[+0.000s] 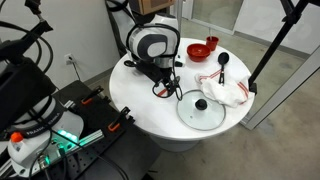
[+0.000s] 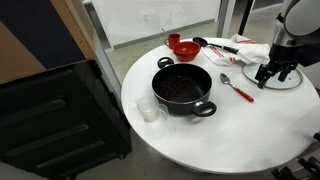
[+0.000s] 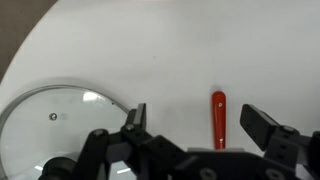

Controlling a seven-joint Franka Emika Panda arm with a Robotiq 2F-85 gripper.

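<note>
My gripper stands open above the white table, its two fingers spread apart. Between and ahead of them, in the wrist view, lies the red handle (image 3: pixel 219 118) of a spoon; its metal end is hidden there behind the gripper. Exterior view 2 shows the whole spoon (image 2: pixel 237 88) flat on the table, beside the black pot (image 2: pixel 183 87). Nothing is held. To the gripper's left in the wrist view rests a glass lid (image 3: pixel 50 128) with a black knob.
Red bowls (image 2: pixel 187 48), a red cup (image 2: pixel 173 39), a white-and-red towel (image 1: pixel 226 86) and a black ladle (image 1: pixel 223 62) stand or lie around the pot's far side. A clear measuring cup (image 2: pixel 151 108) sits beside the pot. The table's front area is bare.
</note>
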